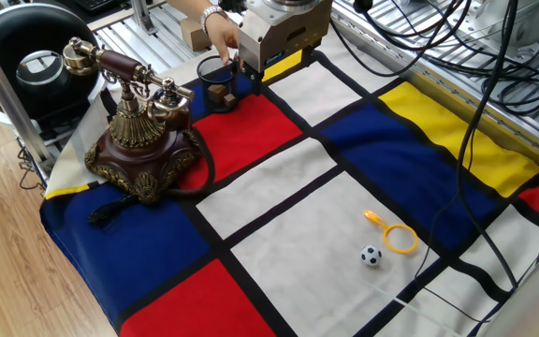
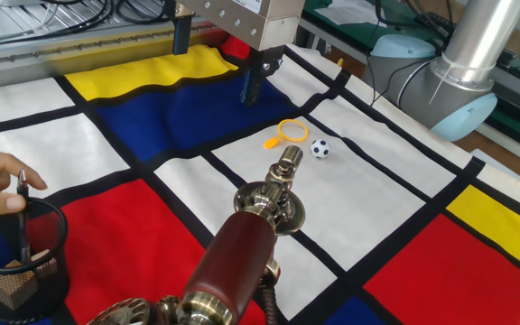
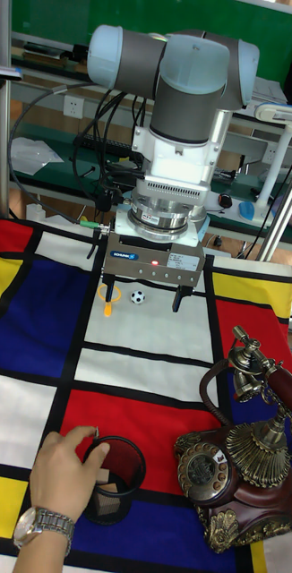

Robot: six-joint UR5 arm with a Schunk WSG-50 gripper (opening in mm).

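Note:
High over the cloth, my gripper (image 2: 215,77) stands open, its two dark fingers (image 2: 253,86) wide apart and nothing between them. A black mesh cup (image 1: 218,82) holds small wooden blocks (image 1: 221,95). A person's hand (image 3: 69,470) is at the cup's rim, and a dark pen (image 2: 23,212) shows by the fingers there. On a large white patch lie a small soccer ball (image 1: 371,256) and a yellow ring with a handle (image 1: 400,239), close together but apart. The gripper touches none of these.
An ornate old-style telephone (image 1: 144,150) stands tall near the cloth's edge, its handset (image 2: 233,262) rising in front of exterior view 2. Black cables (image 1: 483,122) hang across exterior view 1. The patterned cloth (image 1: 284,267) has wide bare areas.

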